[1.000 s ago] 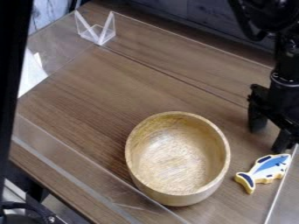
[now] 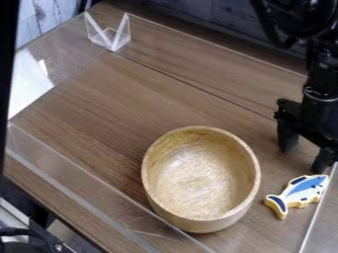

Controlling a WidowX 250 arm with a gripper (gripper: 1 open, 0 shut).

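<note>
A round, empty wooden bowl point(image 2: 199, 178) sits on the lower middle of the table. Just right of it lies a flat yellow, white and blue fish piece point(image 2: 297, 194). My black gripper point(image 2: 303, 146) hangs at the right edge, above and behind the fish, its two fingers apart with nothing visible between them.
The brown wooden table point(image 2: 119, 114) is mostly bare to the left of and behind the bowl. A clear acrylic stand point(image 2: 109, 38) is at the back left. Clear strips border the table, and a grey wall runs along the back.
My gripper has shifted very slightly; the bowl and fish are where they were.
</note>
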